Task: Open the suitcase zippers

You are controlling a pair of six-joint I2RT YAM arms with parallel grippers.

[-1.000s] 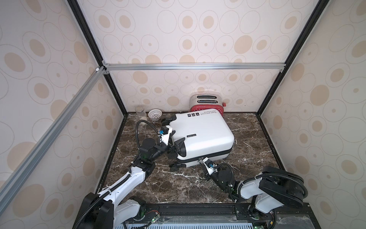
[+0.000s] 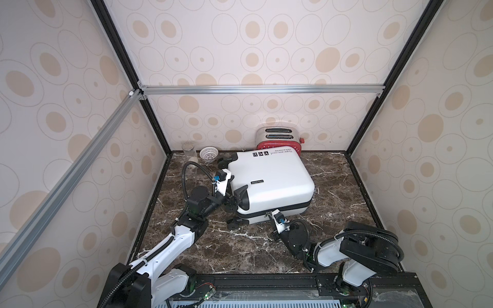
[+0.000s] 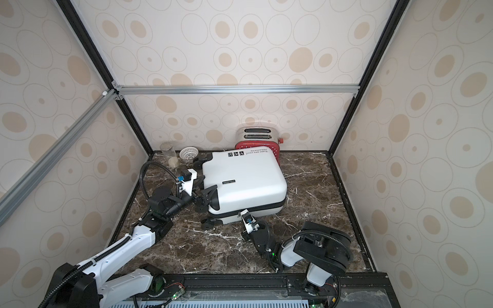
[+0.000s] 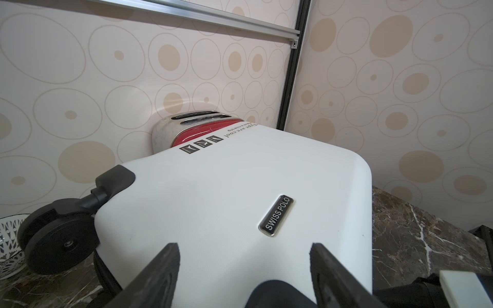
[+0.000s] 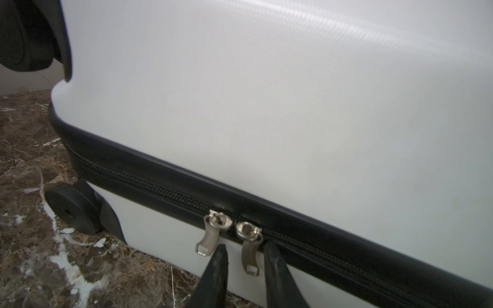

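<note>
The white suitcase (image 2: 274, 177) lies flat with a black zipper band along its front side. Two metal zipper pulls hang side by side in the right wrist view: a left pull (image 5: 209, 237) and a right pull (image 5: 250, 254). My right gripper is at the front side, fingers part open, with the right pull in the gap between its fingers; whether they touch it cannot be told. At the suitcase's left end, my left gripper is part open, and its fingers (image 4: 160, 277) show against the white lid with nothing clearly gripped.
A red and silver toaster (image 2: 278, 137) stands behind the suitcase. At the back left are a white basket (image 2: 209, 153) and a clear glass (image 2: 189, 151). Black wheels (image 4: 64, 238) stick out from the suitcase's left end. Bare countertop (image 2: 339, 190) lies to the right.
My right arm has shifted slightly left along the suitcase's front. The suitcase has moved very slightly leftward. My left arm looks almost unchanged.
</note>
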